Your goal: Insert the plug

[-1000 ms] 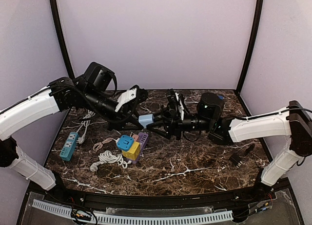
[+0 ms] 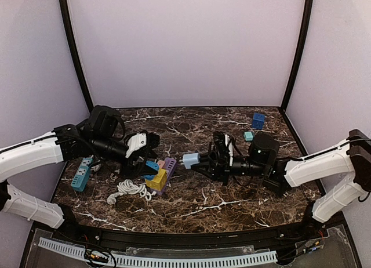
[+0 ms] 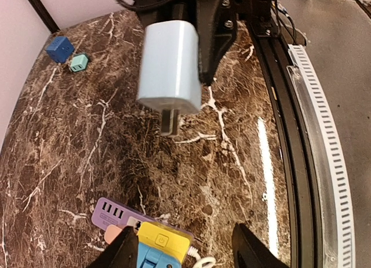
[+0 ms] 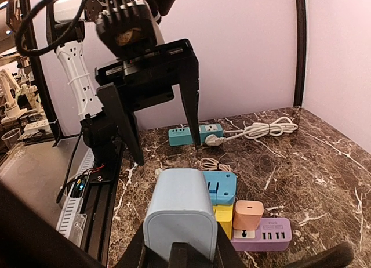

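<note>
A pale blue plug [image 2: 190, 160] with metal prongs is held in my right gripper [image 2: 206, 162], its prongs pointing left, above the table; in the right wrist view the plug [image 4: 179, 210] fills the lower middle. My left gripper stands open, with its fingers over the purple power strip [image 3: 108, 212], which carries a yellow block [image 3: 164, 237], a blue piece [image 3: 153, 257] and a salmon piece [image 4: 248, 214]. In the right wrist view, the left gripper's fingers are apart with nothing between them.
A teal power strip [image 2: 80, 176] with white cords lies at the left. A coiled white cable [image 2: 133, 188] is near the purple strip. A dark blue cube [image 2: 258, 120] and a small teal cube [image 2: 248, 136] sit at the back right. The middle of the table is clear.
My left gripper has moved left and down, away from the plug. My right gripper has moved right with the plug, away from the left gripper.
</note>
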